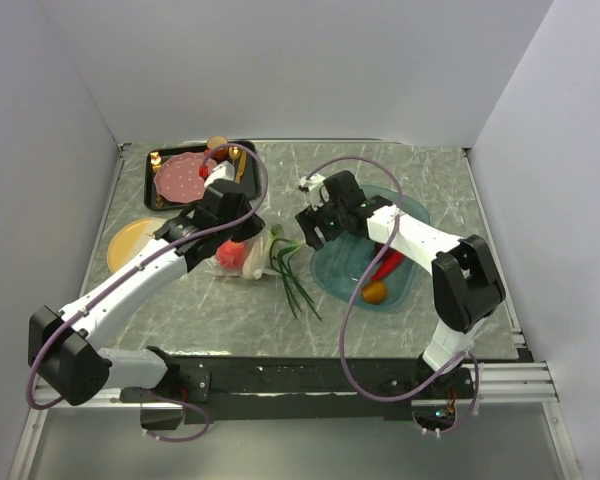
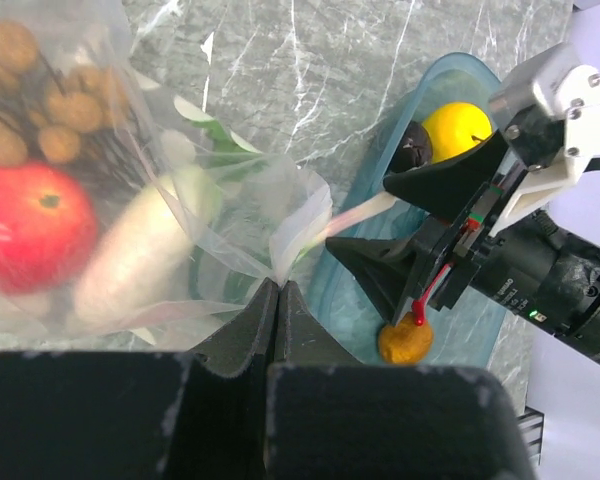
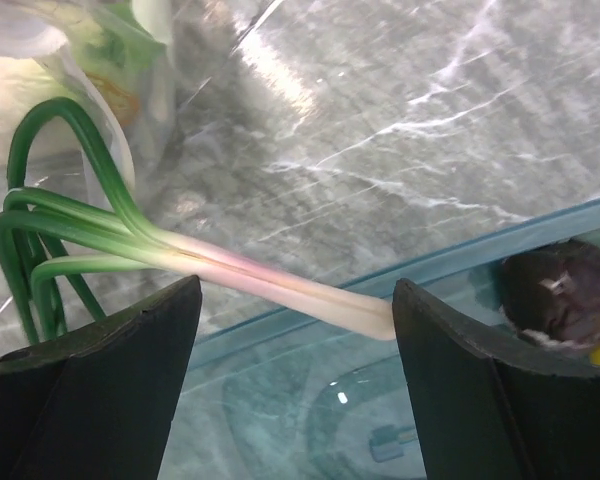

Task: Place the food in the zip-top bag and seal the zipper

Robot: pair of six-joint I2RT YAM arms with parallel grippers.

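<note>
The clear zip bag [image 2: 242, 300] holds a tomato [image 2: 30, 228], a pale long vegetable [image 2: 145, 245] and brown mushrooms [image 2: 75, 110]. My left gripper is shut on the bag's edge near its mouth. Beside the mouth lies the green onion [image 3: 265, 280], outside the bag; its green leaves [image 1: 293, 290] trail over the table toward the front. Open, my right gripper straddles the onion's pale stalk, whose cut-looking end reaches one finger [image 3: 410, 345]. In the left wrist view the bag film hides part of the onion.
The blue bin [image 1: 330, 280] at the right holds a yellow fruit [image 2: 456, 130], a dark round item [image 2: 412, 148], a red pepper [image 1: 388, 265] and an orange-brown item [image 1: 374, 292]. A black tray [image 1: 152, 185] stands at the back left. The table's front middle is clear.
</note>
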